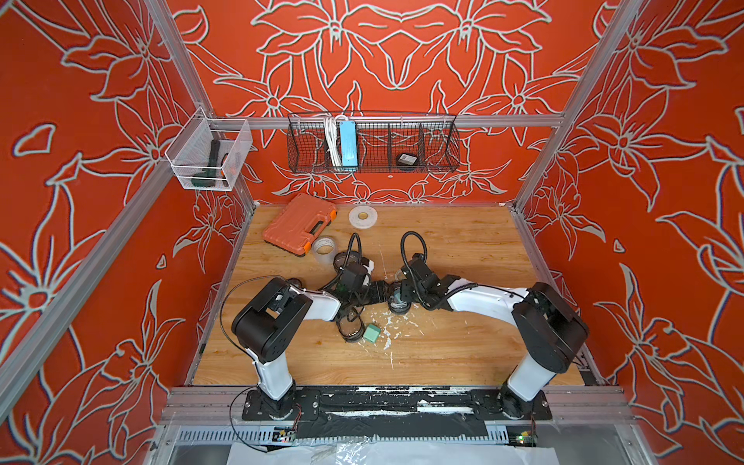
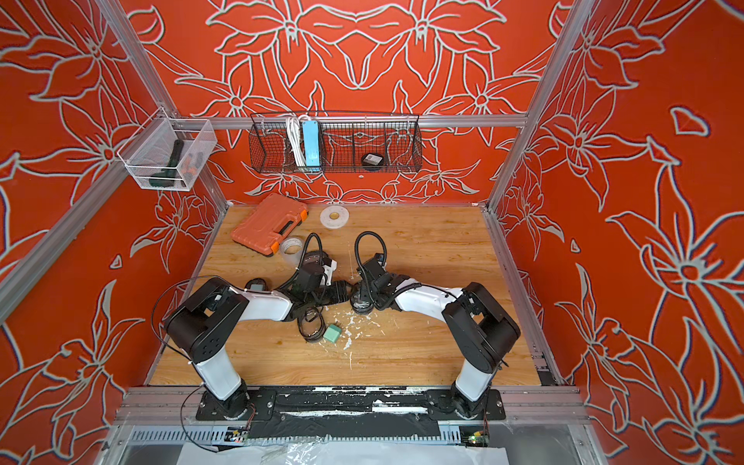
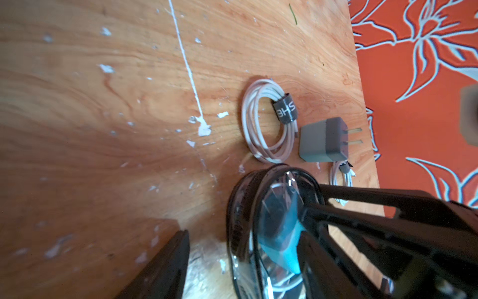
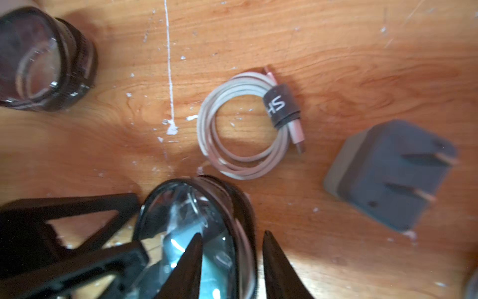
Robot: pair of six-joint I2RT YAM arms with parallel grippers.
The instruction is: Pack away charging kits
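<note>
Between my two grippers, at the middle of the table, is a round clear pouch with a black zipped rim; something blue and a pale cable show inside. In the left wrist view my left gripper is part open, the pouch's rim lying between its fingers. My right gripper is open, with the other side of the same pouch reaching between its fingers. A coiled pale cable with a dark strap and a grey plug charger lie on the wood beside it. Both fingers are hidden in the top views.
Another clear pouch lies nearby. A green charger and a black round pouch sit in front. Behind are an orange case, tape rolls and a wire basket. The table's right side is clear.
</note>
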